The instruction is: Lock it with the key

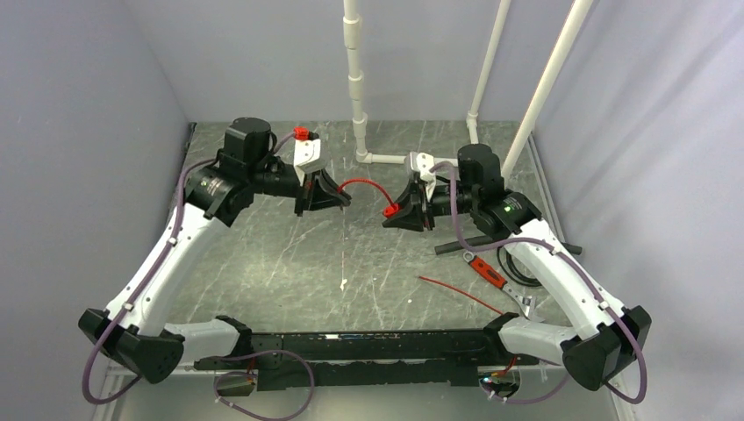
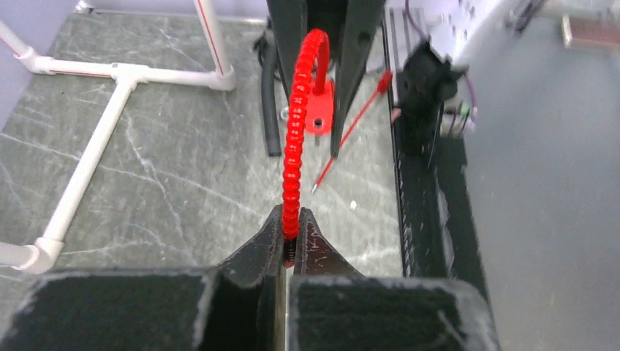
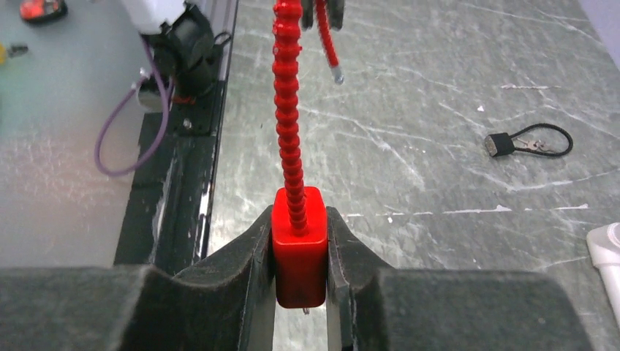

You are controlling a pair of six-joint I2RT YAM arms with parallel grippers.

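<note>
The red lock body [image 3: 299, 248] sits between the fingers of my right gripper, with a finger against each side. A small metal stub shows below the body in the right wrist view. From it a beaded red cable [image 2: 292, 161] arcs across to my left gripper, which is shut on it. What looks like the cable's free end [image 3: 329, 47], tipped with metal, hangs below the left fingers. Both grippers [image 1: 346, 202] [image 1: 395, 215] face each other above the middle of the table. I cannot tell whether the stub is the key.
On the right lie an orange-handled wrench [image 1: 500, 281], a black bar [image 1: 461, 245], a coiled black cable [image 1: 519, 272] and a thin red cord [image 1: 461, 291]. A black looped lock [image 3: 501, 144] rests farther left. White pipes [image 1: 412, 160] stand behind; the front-middle table is clear.
</note>
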